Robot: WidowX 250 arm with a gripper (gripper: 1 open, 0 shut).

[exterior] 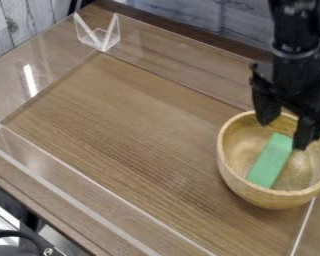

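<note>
A wooden bowl (234, 174) sits at the right of the table, holding a green block (270, 162). The black gripper (279, 113) hangs from the top right above the bowl's back part, its dark fingers pointing down and spread apart. Whether its tips reach inside the rim is hard to tell.
The wooden table (109, 130) is mostly clear to the left and front of the bowl. A clear V-shaped stand sits at the back left. The table's left edge runs along the lower left.
</note>
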